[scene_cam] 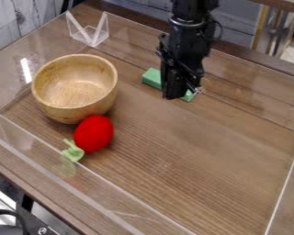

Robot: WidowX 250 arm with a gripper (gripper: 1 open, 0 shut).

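My dark gripper (179, 90) hangs low over the green block (156, 77) at the upper middle of the camera view, covering part of it. The gripper looks narrow and shut; whether it touches the block I cannot tell.
A wooden bowl (73, 73) stands at the left, with a red strawberry-like object (96, 134) and green stem below it. A clear V-shaped plastic item (88, 28) lies at the back left. The front and right of the wooden table are clear.
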